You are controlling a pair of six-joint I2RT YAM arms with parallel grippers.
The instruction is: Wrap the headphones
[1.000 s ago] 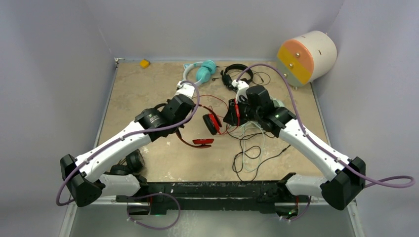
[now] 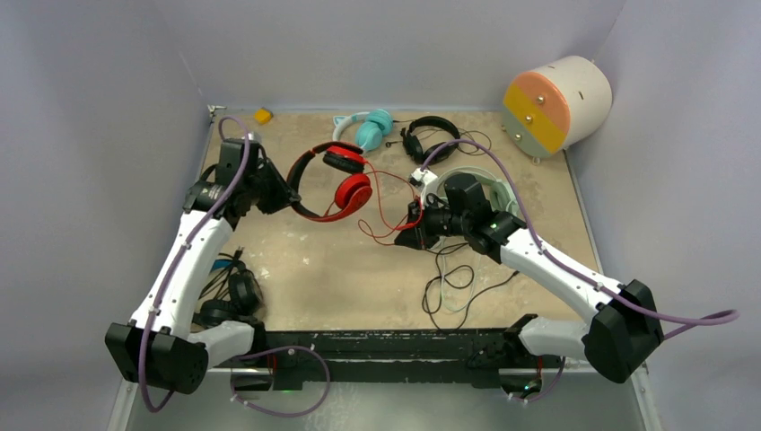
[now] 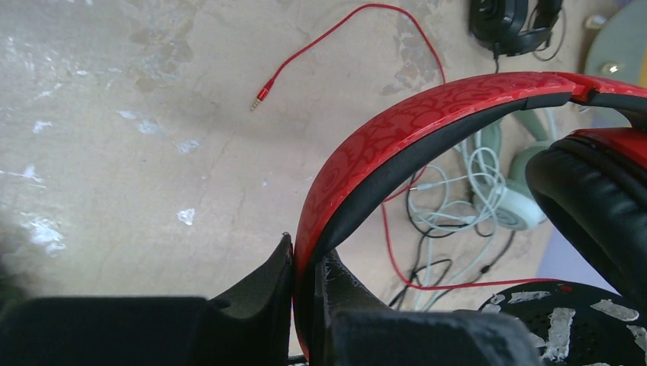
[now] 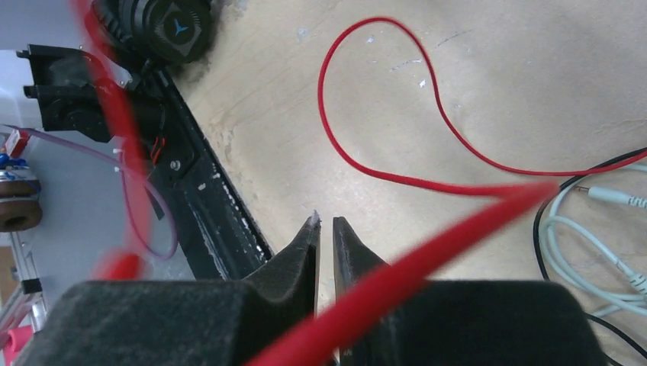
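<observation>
Red-and-black headphones (image 2: 353, 191) hang in the air left of centre, the ear cups facing right. On their headband (image 3: 358, 164) my left gripper is shut, the band between its fingers. The red cable (image 2: 380, 203) loops from the cups toward my right gripper (image 2: 408, 241). In the right wrist view a blurred stretch of cable (image 4: 427, 267) crosses close over that gripper's right finger. Its fingertips (image 4: 342, 225) stand narrowly apart, with no cable visible between the tips. The cable's free plug (image 3: 263, 94) shows in the left wrist view above the table.
Turquoise headphones (image 2: 370, 135) and black headphones (image 2: 431, 136) lie at the back. Pale green headphones (image 2: 500, 190) are behind the right arm. Black and pale cables (image 2: 449, 283) tangle at centre right. More black headphones (image 2: 242, 289) sit front left. The front middle is clear.
My left gripper has drawn the headphones left and turned them, so the cable between the arms is more stretched out. The right gripper has shifted slightly down and left.
</observation>
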